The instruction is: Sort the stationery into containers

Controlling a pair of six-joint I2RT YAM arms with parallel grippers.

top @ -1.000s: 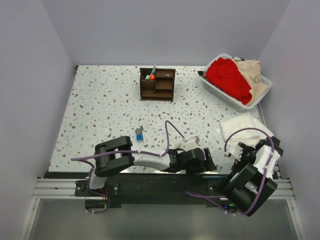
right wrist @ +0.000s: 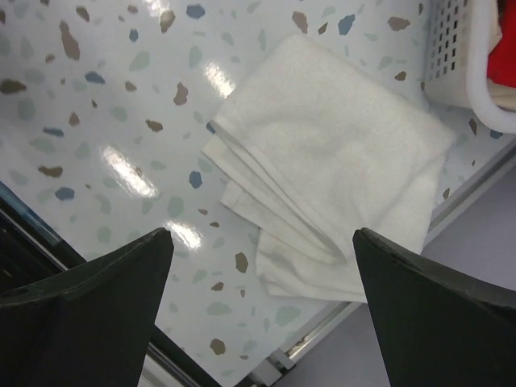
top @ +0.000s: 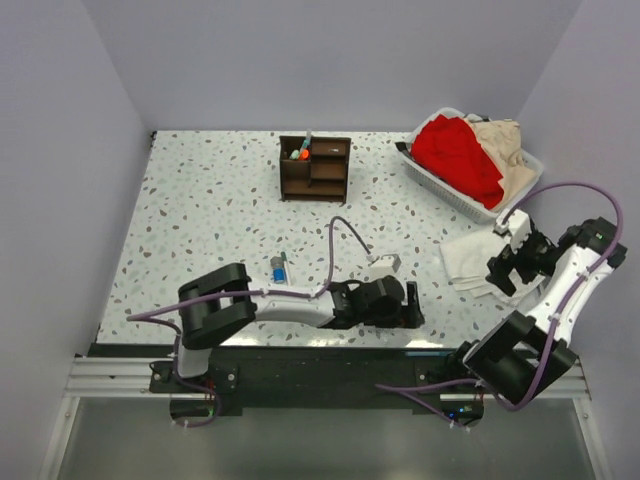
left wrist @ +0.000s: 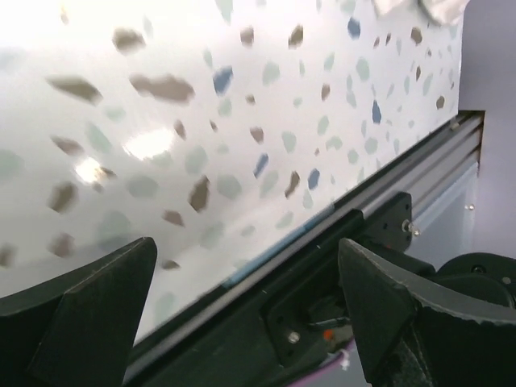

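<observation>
Near the table's middle lie a blue-capped bottle (top: 278,270) and, beside it, a slim whitish pen (top: 287,271). At the back stands a brown compartment organizer (top: 316,196); its left compartment holds several items, among them an orange-ended one (top: 304,154). Low over the front edge hangs my left gripper, its fingers wide apart and only bare table and edge between them. Over the folded white cloth at the right is my right gripper, open, holding nothing; the cloth (right wrist: 330,129) lies flat below it.
A white basket (top: 447,192) with red cloth (top: 457,158) and beige cloth (top: 508,150) fills the back right corner. The right wall is close to my right arm. Bare table spreads across the left and centre.
My right arm has swung rightward and farther back, toward the right wall. The left arm has shifted slightly. The bottle, pen, organizer and basket stay where they were.
</observation>
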